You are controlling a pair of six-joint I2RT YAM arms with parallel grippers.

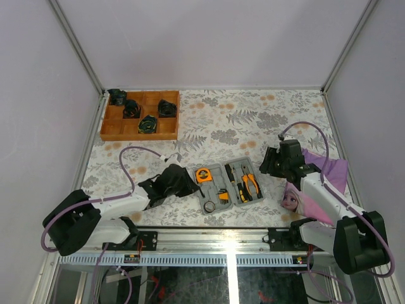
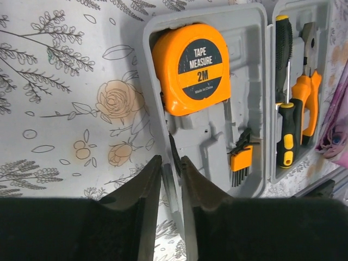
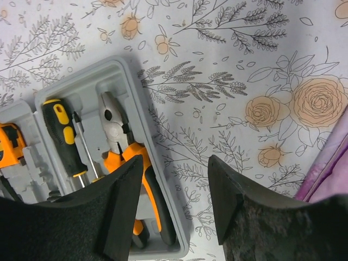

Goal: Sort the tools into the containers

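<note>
An open grey toolbox lies on the table with an orange tape measure, screwdrivers, pliers and a small orange-bodied set. My left gripper is at the box's left wall, below the tape measure, fingertips close together; whether anything is between them is unclear. My right gripper stands open beside the box's right edge, above bare cloth, with nothing between its fingers. A wooden compartment organizer with dark crumpled items sits at the back left.
A pink-purple pillow lies at the right, partly under the right arm. The back middle and back right of the table are clear.
</note>
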